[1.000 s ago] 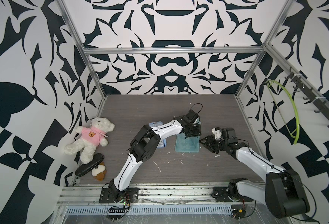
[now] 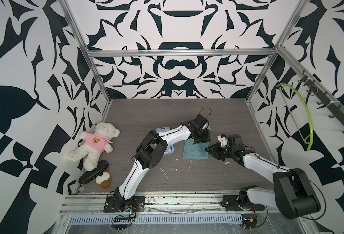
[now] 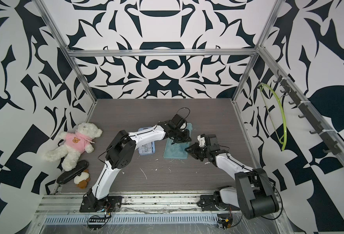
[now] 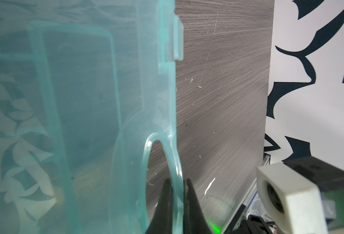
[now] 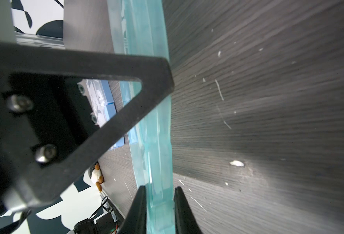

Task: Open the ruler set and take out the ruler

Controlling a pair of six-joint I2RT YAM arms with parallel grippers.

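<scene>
The translucent teal ruler case [image 2: 194, 152] [image 3: 175, 152] lies upright or tilted on the table under my left gripper [image 2: 201, 136]. In the left wrist view, that gripper is shut on the case's rim beside its oval handle opening. My right gripper [image 2: 212, 150] is at the case's right side; in the right wrist view its part-open fingers [image 5: 157, 198] straddle the long edge of the case [image 5: 158, 152]. Whether both fingers touch it I cannot tell.
A blue-edged item [image 3: 146, 148] lies left of the case, partly behind the left arm. A white bear [image 2: 95, 144], black case [image 2: 93, 171] and brown-white toy [image 2: 103, 180] sit at the far left. The table is clear at the back.
My right gripper has moved slightly left toward the case's edge since a second ago. The left arm holds still.
</scene>
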